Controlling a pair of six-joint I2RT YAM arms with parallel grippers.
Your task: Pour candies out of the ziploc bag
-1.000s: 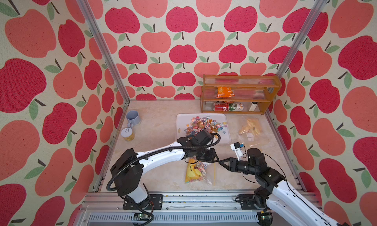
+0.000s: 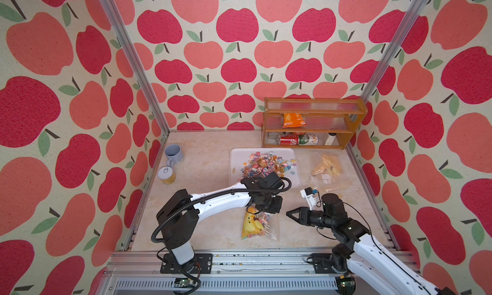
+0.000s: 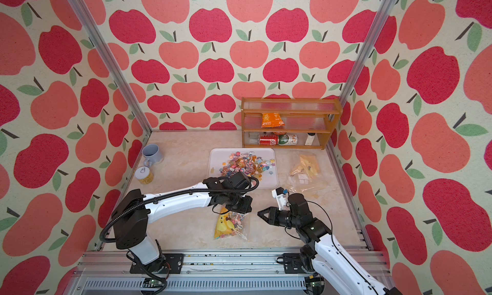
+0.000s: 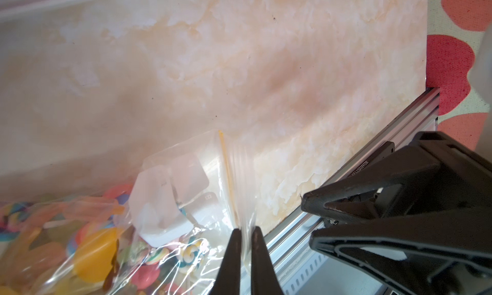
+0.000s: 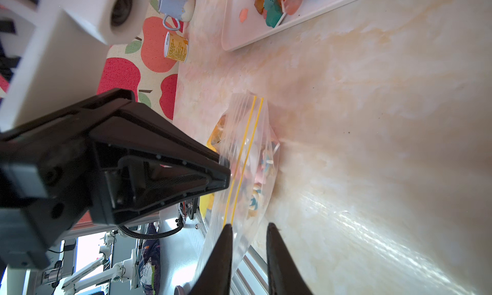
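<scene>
A ziploc bag [image 2: 254, 224] with a yellow character print and colourful candies lies on the near table. My left gripper is over it, its fingertips at the clear strip by the yellow zip line; whether they pinch it is hard to tell. My right gripper is just to the right of the left one, its fingertips at the bag's upright top edge, which shows two yellow zip lines; its grip is unclear. The white tray [image 3: 215, 159] behind holds many wrapped candies.
A mug [image 2: 173, 153] and a can [image 2: 166, 175] stand at left. A wooden shelf [image 3: 291, 105] with snacks and cans is at back right. Another clear bag [image 2: 327, 167] lies right of the tray.
My left gripper has shifted down over the bag since a second ago; my right gripper has moved slightly down.
</scene>
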